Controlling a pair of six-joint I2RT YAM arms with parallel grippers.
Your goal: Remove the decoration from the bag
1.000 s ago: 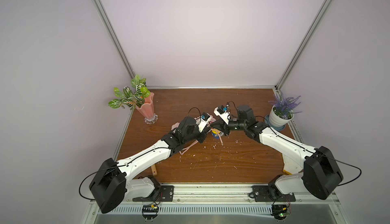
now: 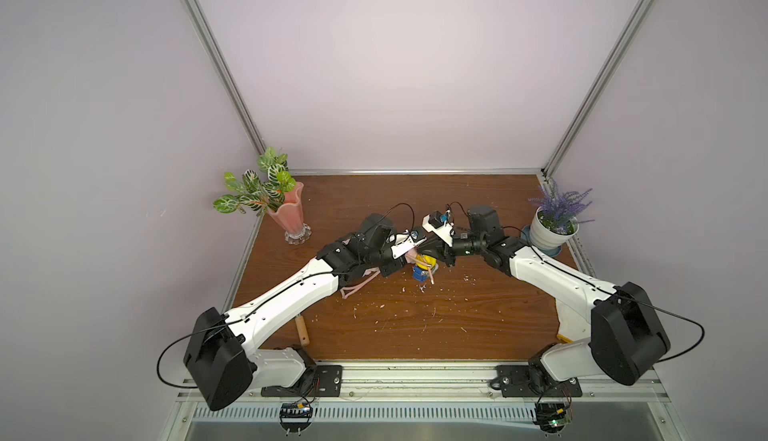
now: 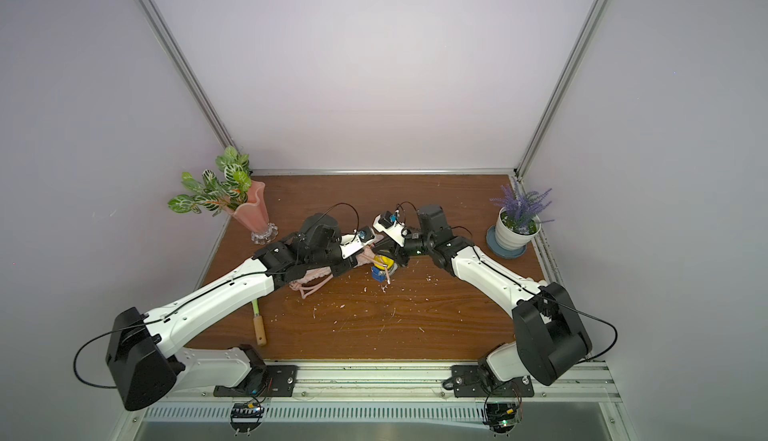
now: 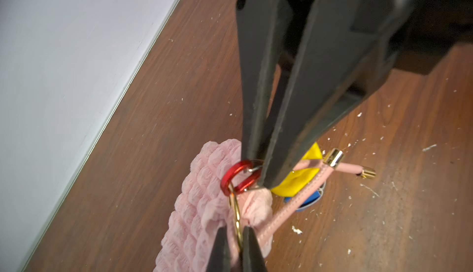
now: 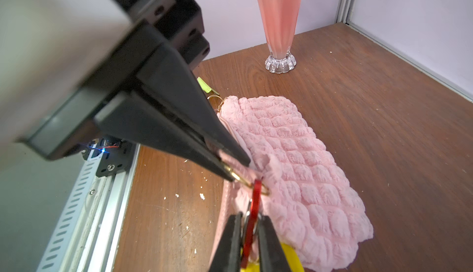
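Observation:
A pink quilted bag (image 5: 303,173) lies mid-table under both grippers, a pink cord running from it. In the left wrist view my left gripper is shut on a gold clasp (image 4: 236,212), linked to a red carabiner (image 4: 226,178). The fingers of my right gripper are at the carabiner. In the right wrist view the carabiner stands between these fingertips; whether they grip it I cannot tell. A yellow and blue piece (image 4: 295,180), partly hidden, hangs or lies beside the bag.
A pink vase (image 2: 289,213) with a plant stands back left, a potted lavender (image 2: 548,233) at the right. A wooden-handled tool (image 2: 301,329) lies front left. The back middle of the table is clear.
My left gripper has turned and risen slightly; the right arm has shifted little. More of the yellow and blue piece shows.

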